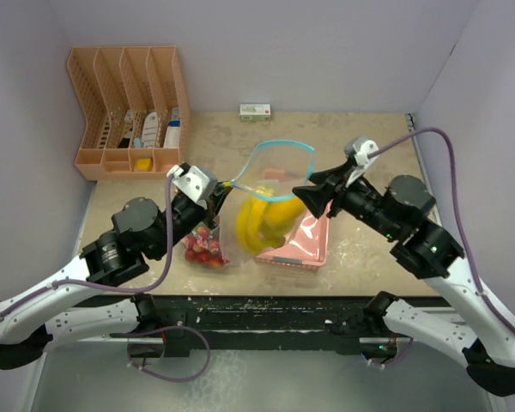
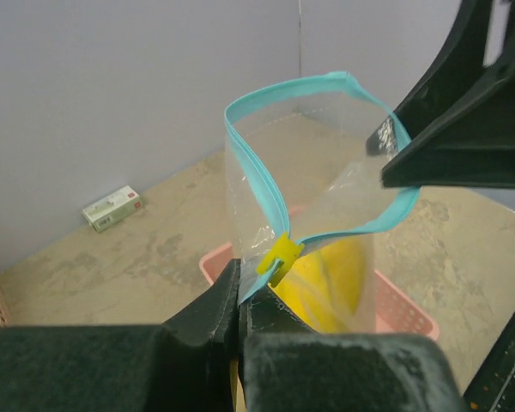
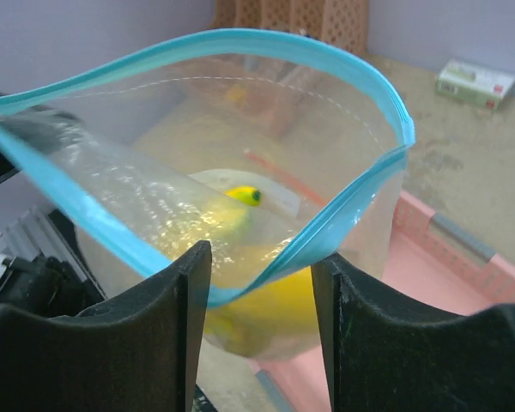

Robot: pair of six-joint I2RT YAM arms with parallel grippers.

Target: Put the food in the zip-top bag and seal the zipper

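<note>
A clear bag with a light blue zip rim (image 1: 279, 143) hangs mouth-up between my arms, its opening spread wide. Yellow food (image 1: 257, 225), looking like bananas, lies inside it, low down. In the left wrist view my left gripper is shut on the rim's near corner, beside the yellow slider (image 2: 280, 257). My right gripper stands part open at the opposite corner, and the blue rim (image 3: 326, 225) passes through the gap between its fingers, which stand apart from each other.
A pink tray (image 1: 313, 251) lies beneath and right of the bag. Another bag, holding red fruit (image 1: 204, 249), rests on the table at left. A divided tan organizer (image 1: 87, 156) and a small box (image 1: 255, 112) stand at the back. Bare table lies at right.
</note>
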